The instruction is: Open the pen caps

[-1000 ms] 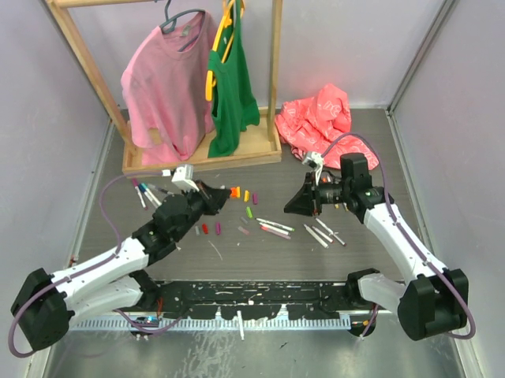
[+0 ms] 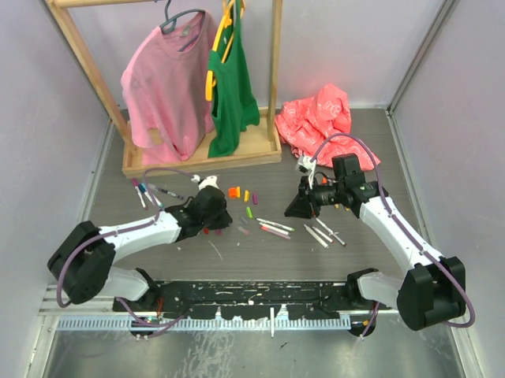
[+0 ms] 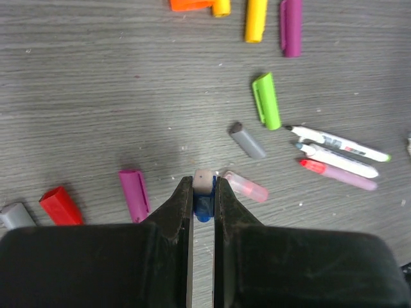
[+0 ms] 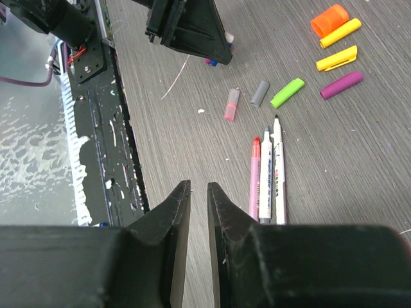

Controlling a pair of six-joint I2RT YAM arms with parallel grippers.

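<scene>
My left gripper is shut on a small white-and-blue pen piece [image 3: 204, 199]; most of it is hidden between the fingers. Just right of it in the left wrist view lie a pink cap [image 3: 246, 187], a grey cap [image 3: 248, 141] and a green cap [image 3: 266, 101]. Three uncapped pens lie together: a black-tipped pen [image 4: 279, 170], a blue-tipped pen [image 4: 266, 173] and a pink one [image 4: 254, 179]. My right gripper is part open with nothing between its fingers, left of those pens in the right wrist view.
Loose caps include purple [image 3: 134, 196], red [image 3: 61, 206] and yellow [image 3: 255, 19]. Several pens [image 2: 143, 194] lie at the far left, and others [image 2: 322, 234] right of the middle. A clothes rack [image 2: 260, 150] and a pink-red cloth [image 2: 316, 118] stand behind.
My left gripper has come down from beside the orange cap toward the small caps. The right arm has shifted only slightly.
</scene>
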